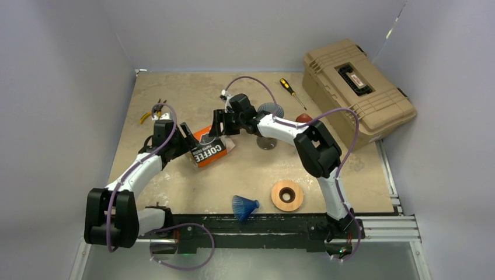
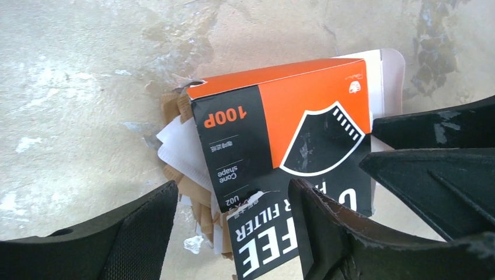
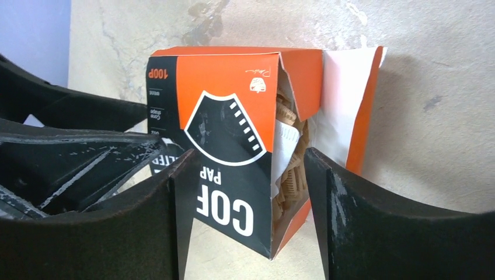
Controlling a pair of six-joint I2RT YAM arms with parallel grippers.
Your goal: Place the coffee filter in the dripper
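An orange-and-black coffee filter box (image 1: 208, 153) (image 3: 225, 105) lies on the table, its end flap open in the right wrist view, with white and brown filters (image 3: 285, 143) showing inside. My left gripper (image 1: 187, 135) stands open above the box's left side. My right gripper (image 1: 222, 122) is open over the open end, apparently holding nothing. A blue cone (image 1: 244, 207), likely the dripper, lies on its side at the front. A wooden ring (image 1: 296, 196) sits right of it.
Pliers (image 1: 146, 115) lie at the left and a screwdriver (image 1: 290, 88) at the back. A tan toolbox (image 1: 373, 105) fills the back right. Another ribbed cone on a stand (image 1: 266, 143) is behind the right arm. The front middle table is mostly clear.
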